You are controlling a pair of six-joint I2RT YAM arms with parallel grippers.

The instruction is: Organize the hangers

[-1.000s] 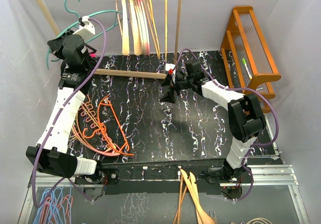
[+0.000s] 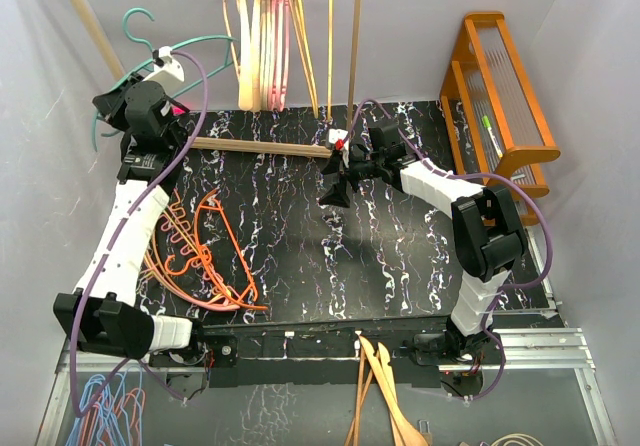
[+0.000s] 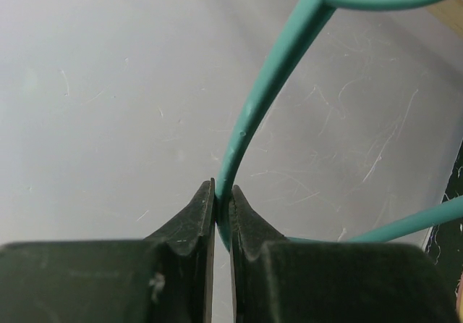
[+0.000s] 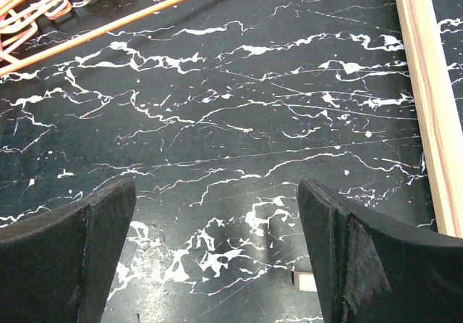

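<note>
My left gripper is shut on a teal hanger, which in the top view is held up at the upper left, its hook raised. Wooden, cream, pink and yellow hangers hang from the metal rail at top centre. Orange and pink hangers lie in a pile on the dark marble surface at lower left. My right gripper hangs open low over the middle of the surface, with nothing between its fingers.
A wooden beam runs along the back of the surface. A wooden rack stands at the right. More hangers lie beyond the front edge. The middle and right front of the surface are clear.
The left gripper and teal hanger have shifted slightly, and the hanging hangers have swayed a little. The right arm stays still.
</note>
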